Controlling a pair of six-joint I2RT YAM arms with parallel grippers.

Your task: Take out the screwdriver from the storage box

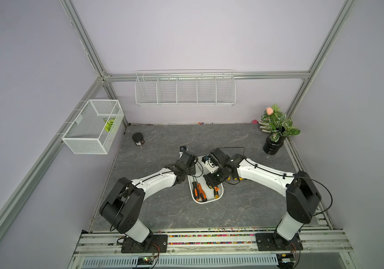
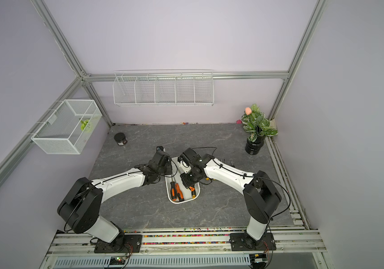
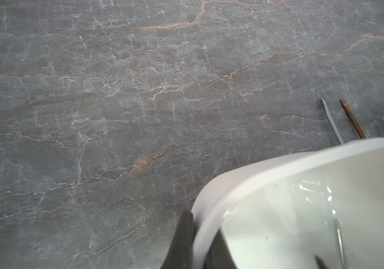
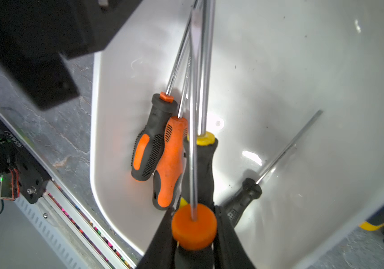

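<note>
The white storage box [image 1: 207, 201] holds several screwdrivers, their handles gathered at its near end. In the left wrist view, the fingers of my left gripper sit on both sides of the box's rim, shut on that thin wall. My right gripper is inside the box area, its fingers against the two sides of a black handle with an orange collar. This screwdriver [image 4: 193, 226] has its bare metal shaft tilted up toward the camera, above the others. Under it lie a black-and-orange screwdriver [image 4: 149, 139], an orange screwdriver [image 4: 170, 161] and a yellow-collared screwdriver [image 4: 205, 161].
A small black screwdriver [image 4: 245, 197] lies apart in the box. Several more tools lie on the table just right of the box, partly behind the right arm. A black jar [image 1: 138, 139] stands far left, a potted plant [image 1: 273, 142] far right. The front table is clear.
</note>
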